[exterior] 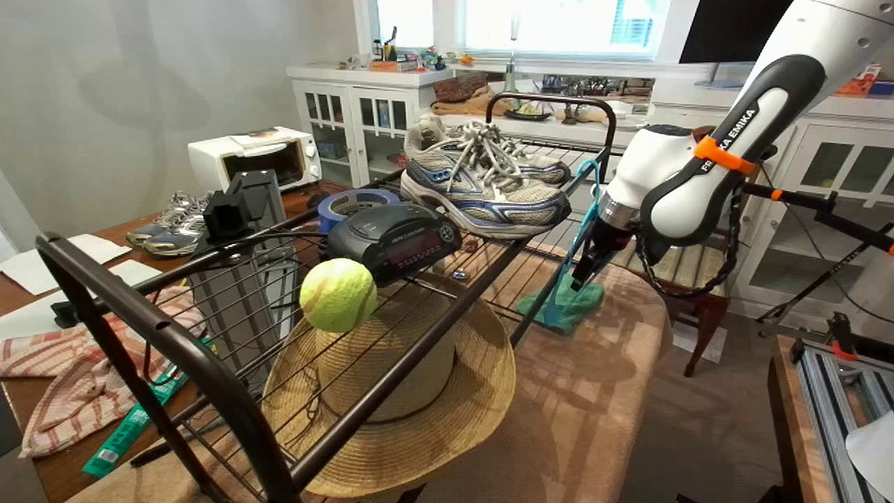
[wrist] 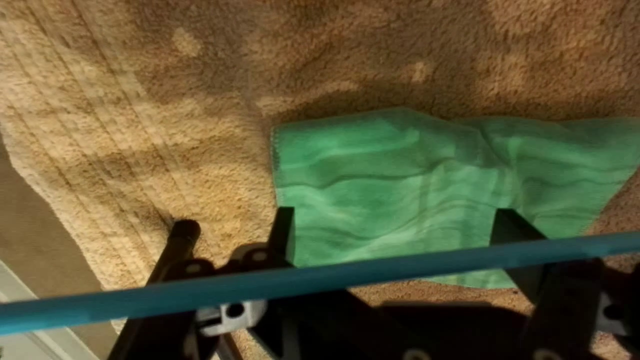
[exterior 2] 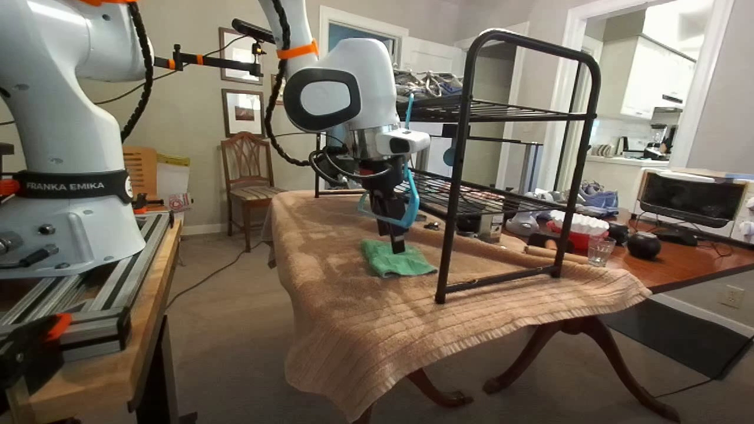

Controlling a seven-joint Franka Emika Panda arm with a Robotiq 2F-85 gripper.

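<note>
My gripper is open in the wrist view, its two fingers wide apart with nothing gripped. Beneath it a folded green cloth (wrist: 384, 180) lies on the tan towel, filling much of the gap between the fingers. From the side, in exterior view 2, the fingertips reach down close to the green cloth (exterior 2: 399, 262); whether they touch it I cannot tell. A blue hanger (exterior: 597, 180) hooks over the black rack's upper rail. Its lower part (exterior 2: 412, 208) hangs right beside my gripper, and a blue bar of it (wrist: 360, 273) crosses the wrist view.
The black wire rack (exterior 2: 459, 169) stands close to the arm. Sneakers (exterior: 486, 188), blue tape (exterior: 356, 201), a dark clock (exterior: 394, 239) and a tennis ball (exterior: 339, 295) sit on its upper shelf, with a straw hat (exterior: 478, 377) below. Towel-covered table (exterior 2: 318, 268) is clear toward the robot base.
</note>
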